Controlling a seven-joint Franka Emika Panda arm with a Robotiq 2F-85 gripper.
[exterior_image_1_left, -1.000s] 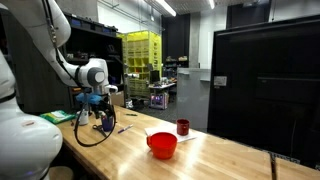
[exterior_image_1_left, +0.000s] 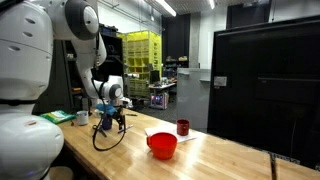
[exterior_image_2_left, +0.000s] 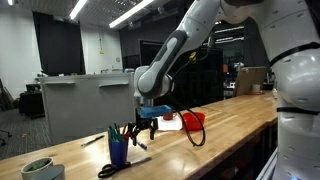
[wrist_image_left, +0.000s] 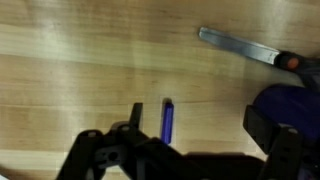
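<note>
My gripper stands open above the wooden table, its two dark fingers wide apart in the wrist view. A slim blue pen (wrist_image_left: 168, 122) lies on the table below, showing in the gap nearer the left finger. Close to the right finger is a dark blue cup (wrist_image_left: 283, 108). In exterior view 2 this cup (exterior_image_2_left: 118, 151) holds several pens and stands beside my gripper (exterior_image_2_left: 143, 133). Scissors (wrist_image_left: 245, 45) with dark handles lie near the cup. Nothing is visibly held.
A red pot (exterior_image_1_left: 161, 146) and a dark red mug (exterior_image_1_left: 183, 127) stand farther along the table. A grey mug (exterior_image_2_left: 38, 169) sits beyond the scissors. Bare wood (exterior_image_1_left: 225, 160) stretches right of the pot.
In exterior view 1 my arm has come down and moved right, bringing the gripper closer to the tabletop beside the cup. The table objects look unmoved.
</note>
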